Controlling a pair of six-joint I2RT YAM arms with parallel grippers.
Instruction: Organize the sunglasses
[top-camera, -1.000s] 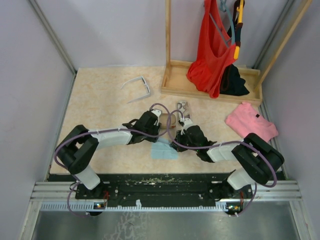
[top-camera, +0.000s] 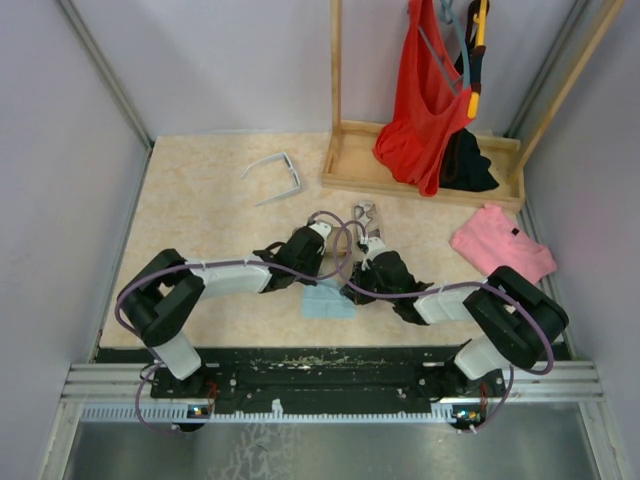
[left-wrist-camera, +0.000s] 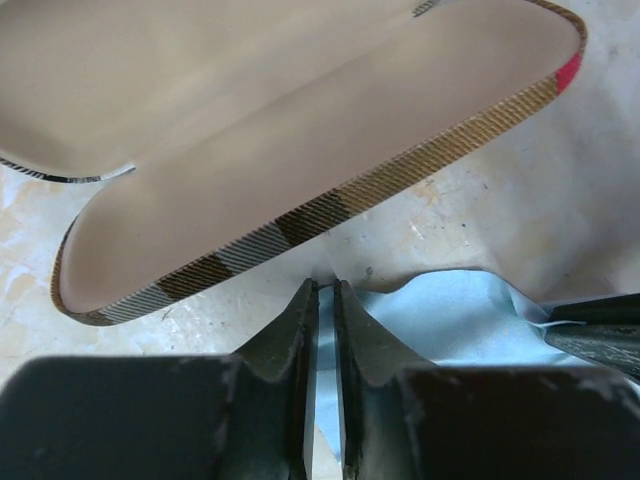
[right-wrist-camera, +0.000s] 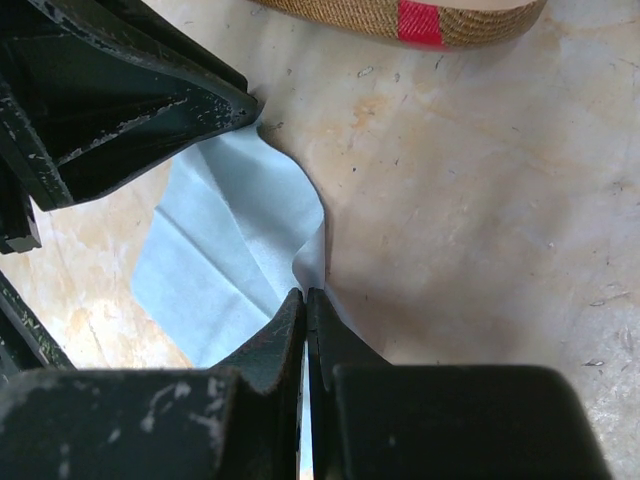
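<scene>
A light blue cloth (top-camera: 328, 305) lies on the table between both grippers, creased in the wrist views. My left gripper is down on its edge, fingertips nearly together with a bit of cloth at them. My right gripper is shut on the cloth's folded edge at the other side. An open case with checked trim (left-wrist-camera: 300, 215) lies just beyond the cloth in the left wrist view. White-framed glasses (top-camera: 290, 175) lie at the back left of the top view.
A wooden rack (top-camera: 350, 155) with red fabric (top-camera: 420, 110) and dark fabric stands at the back right. A pink cloth (top-camera: 500, 240) lies at the right. The table's left part is mostly clear.
My left gripper has moved slightly right and toward the cloth over the last second. The right arm has not visibly moved.
</scene>
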